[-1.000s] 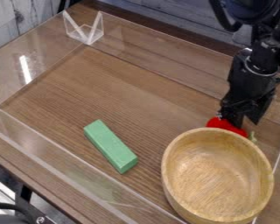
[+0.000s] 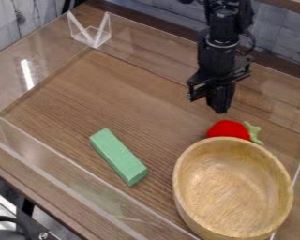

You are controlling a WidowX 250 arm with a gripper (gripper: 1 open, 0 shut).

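My black gripper [image 2: 193,97] hangs above the wooden table at the upper middle right, shut, with nothing visible between its fingers. Below it and to the right, a red strawberry-like object [image 2: 227,130] with a green top lies against the back of a large yellow bowl [image 2: 232,192] at the lower right.
A green block [image 2: 116,156] lies at the lower left middle. A clear plastic V-shaped piece [image 2: 90,31] stands at the back left. The middle and left of the table [image 2: 90,94] are mostly clear, with a raised edge along the back.
My gripper has moved up and to the left, away from the red object, which is now uncovered beside the bowl.
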